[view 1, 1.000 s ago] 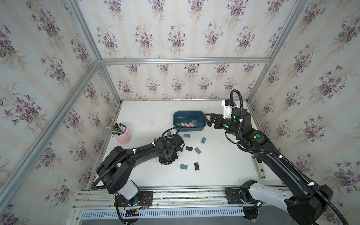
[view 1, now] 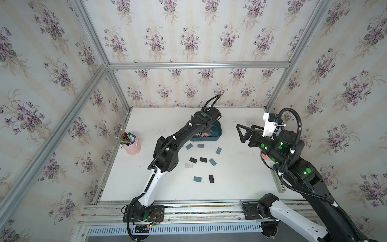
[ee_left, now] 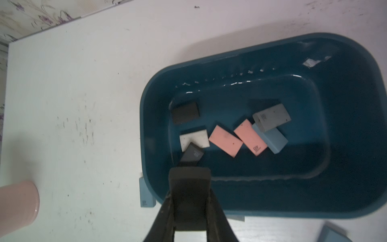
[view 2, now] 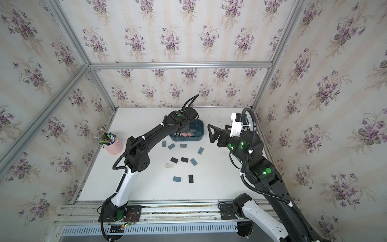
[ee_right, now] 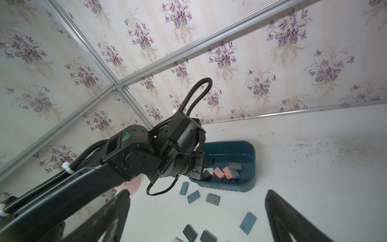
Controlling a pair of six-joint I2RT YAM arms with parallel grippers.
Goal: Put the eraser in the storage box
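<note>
The teal storage box stands at the back middle of the table, holding several erasers, among them a pink eraser. My left gripper hangs over the box's near left part, shut on a dark object that looks like an eraser. In the top views the arm hides part of the box. My right gripper is raised at the right, open; its blurred fingers stand wide apart in the right wrist view, with nothing between them.
Several loose erasers, such as a blue one and a black one, lie on the table before the box. A pink pen holder stands at the left. The right of the table top is mostly clear.
My left gripper has risen from the near middle of the table to over the box. The right arm has shifted right, away from the box.
</note>
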